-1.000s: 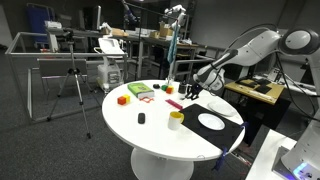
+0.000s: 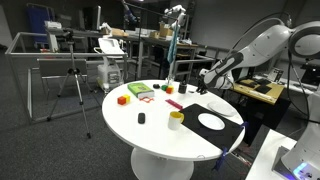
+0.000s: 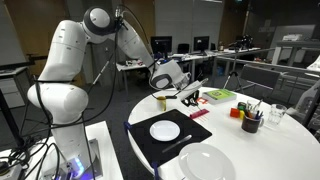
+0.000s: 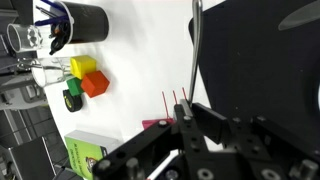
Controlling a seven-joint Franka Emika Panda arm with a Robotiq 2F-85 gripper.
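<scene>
My gripper is shut on a long, thin, pale utensil (image 4: 196,40), which runs up to the top edge of the wrist view; its kind is hard to tell. Below it lie the black mat (image 4: 245,75) and white table. A reddish flat object (image 4: 156,125) is partly hidden behind the gripper. From outside, the arm (image 3: 165,78) reaches over the far side of the table, where the held utensil is too small to make out.
A dark cup of pens (image 4: 88,22) stands near red (image 4: 95,83) and yellow blocks, with a green box (image 4: 92,150) further off. A white plate (image 3: 165,130) sits on the mat; a larger one (image 3: 205,162) lies beside it. A yellow mug (image 2: 175,120) is near the table's front.
In exterior view 1 the gripper has moved right, back towards the arm's base. The objects on the table look unmoved.
</scene>
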